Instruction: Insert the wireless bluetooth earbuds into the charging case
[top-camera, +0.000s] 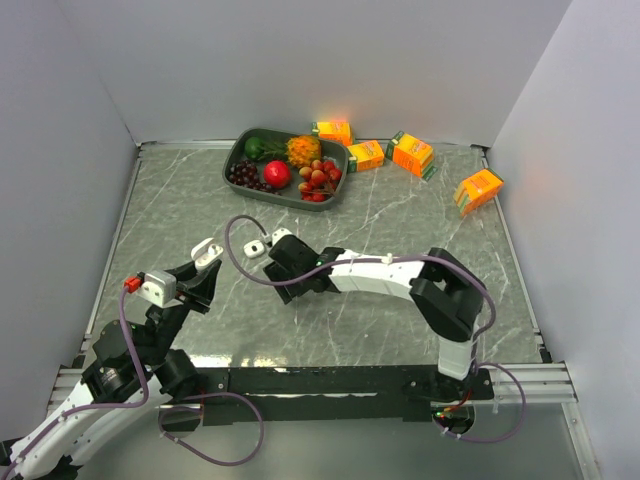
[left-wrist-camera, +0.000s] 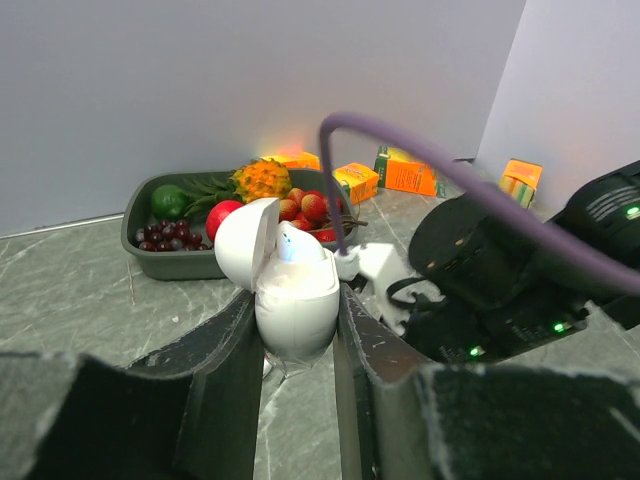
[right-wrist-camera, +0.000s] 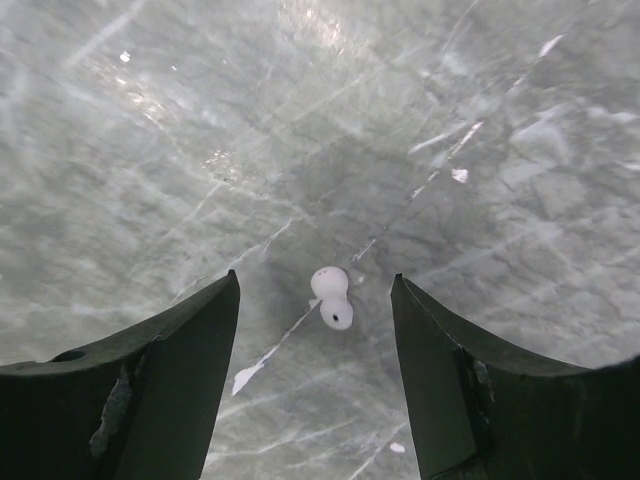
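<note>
My left gripper is shut on the white charging case (left-wrist-camera: 296, 305), held raised at the left of the table with its lid open. The case (top-camera: 209, 254) also shows at that gripper's tip in the top view. In the right wrist view, a small white earbud (right-wrist-camera: 331, 295) lies on the marble table between the open fingers of my right gripper, which points down at it from above. In the top view that earbud is hidden under the right arm.
A tray of fruit (top-camera: 231, 185) sits at the back centre, with several orange cartons (top-camera: 411, 155) to its right. Grey walls border the table (top-camera: 180, 200). Its left and right surfaces are largely clear.
</note>
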